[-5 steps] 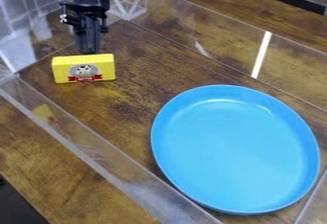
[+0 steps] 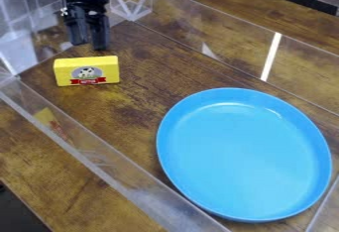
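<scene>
A yellow box [image 2: 86, 70] with a red label lies on the wooden surface at the upper left. Just behind it, my black gripper [image 2: 83, 31] hangs at the top left edge, its fingers pointing down above and beyond the box, apparently apart from it. The fingers are dark and small, and what lies between them is hard to make out.
A large blue plate [image 2: 243, 152] fills the lower right. Clear plastic walls surround the wooden floor [image 2: 159, 58], which is bare in the middle between box and plate.
My gripper has shifted slightly to the left over the last second. The box and the plate are unchanged.
</scene>
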